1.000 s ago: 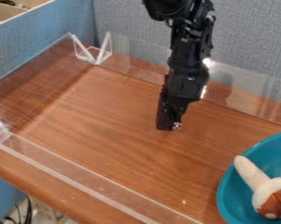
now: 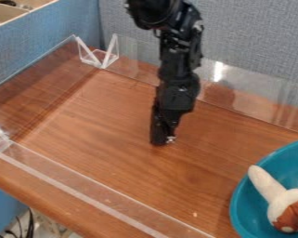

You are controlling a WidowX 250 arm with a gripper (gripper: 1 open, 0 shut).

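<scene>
My black gripper [image 2: 163, 137] points straight down, low over the middle of the wooden table [image 2: 101, 139], its fingertips at or just above the surface. It is shut, with nothing visible between its fingers. A teal bowl [image 2: 248, 209] stands at the right edge, partly out of view, holding a white plush toy [image 2: 273, 188] with a brown part.
Clear plastic walls with white corner brackets [image 2: 99, 58] edge the table. Grey and blue panels stand behind and at the left. Cables lie below the front left corner. The table's left and middle are free.
The gripper has moved a little to the left and slightly lower over the table. The bowl and the toy look unchanged.
</scene>
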